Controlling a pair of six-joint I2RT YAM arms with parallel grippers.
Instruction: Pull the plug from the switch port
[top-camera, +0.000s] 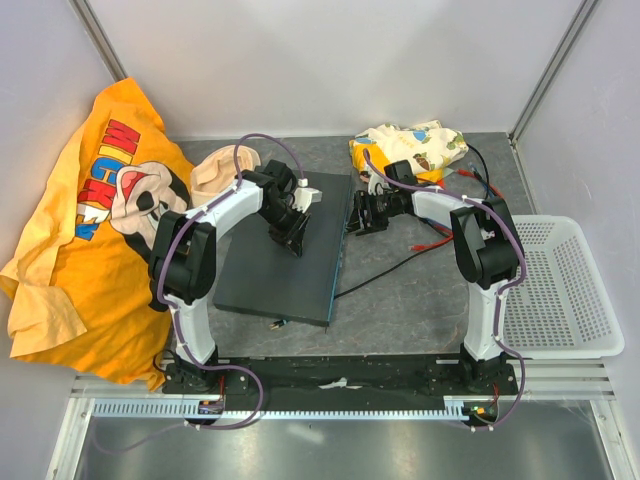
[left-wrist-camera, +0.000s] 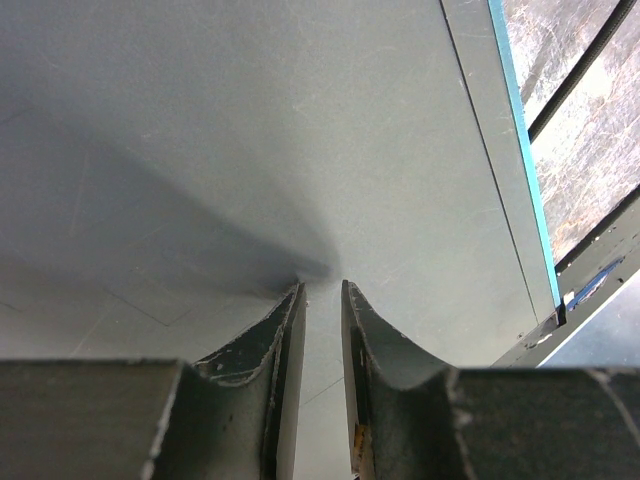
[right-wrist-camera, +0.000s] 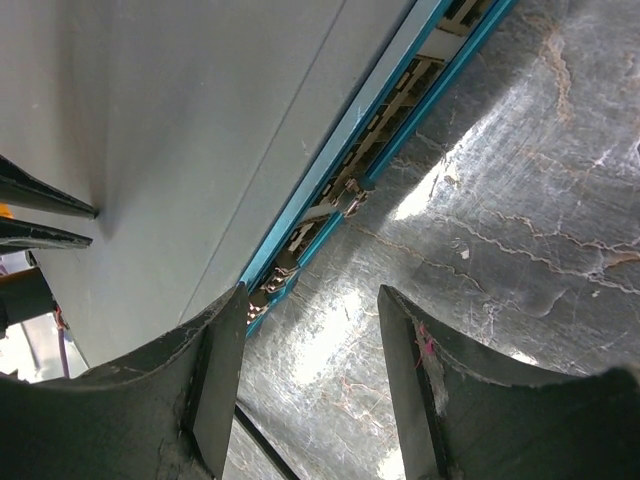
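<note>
A large dark grey switch box lies on the grey table, its blue-edged port strip along the right side. My left gripper is above the box's top, its fingertips slightly apart with nothing visible between them. My right gripper stands open beside the port strip, the gap between its fingers over the strip's edge and the table. Small metal fittings sit in the strip; I cannot tell which is the plug. A black cable runs on the table below the strip.
An orange cloth covers the left side. A patterned cloth and red-and-black cables lie at the back right. A white basket stands at the right. The table in front of the right gripper has free room.
</note>
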